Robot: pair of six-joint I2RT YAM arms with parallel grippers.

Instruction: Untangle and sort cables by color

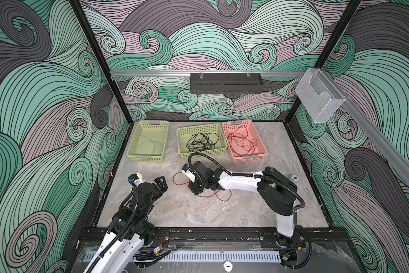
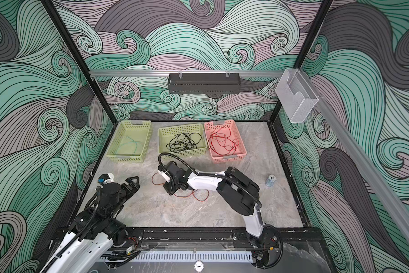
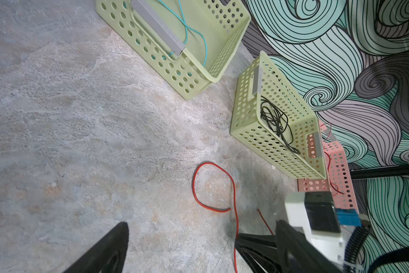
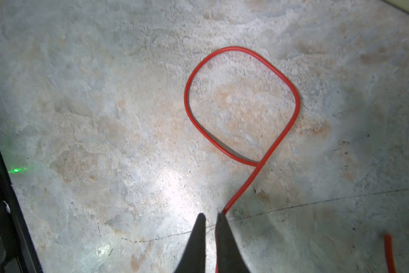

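A red cable [image 4: 296, 97] lies on the table, its loop showing in front of my right gripper. The narrowly parted fingers of that gripper point down, and the cable runs into the gap beside the right-hand finger [image 4: 227, 248]; no grip on it shows. Further right, a short piece of red cable [image 4: 388, 252] is visible. Left of this, my left gripper is wide open and empty above bare table. At the back, a green basket [image 1: 148, 159] holds a light blue cable, another green basket [image 1: 184, 155] black cables, and a pink basket [image 1: 257, 157] red cables.
My right arm [image 1: 243, 183] stretches across the table's middle, in front of the baskets. A small can [image 2: 270, 180] stands at the right side. The table [image 1: 263, 209] is clear at front right.
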